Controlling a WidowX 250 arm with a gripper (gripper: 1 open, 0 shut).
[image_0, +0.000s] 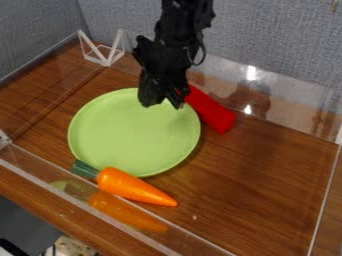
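Note:
My black gripper (163, 98) hangs over the back edge of a light green plate (114, 140), pointing down, with nothing visible between its fingers; it looks shut, though the dark shape makes this hard to see. A red object (214, 114) lies just right of the gripper, behind the plate's right side. An orange carrot toy (131, 186) with a green top lies in front of the plate.
The wooden table (261, 190) is bare at the right. Clear plastic walls line the back and front edges. A clear plastic triangular bracket (100, 55) stands at the back left, against grey padded walls.

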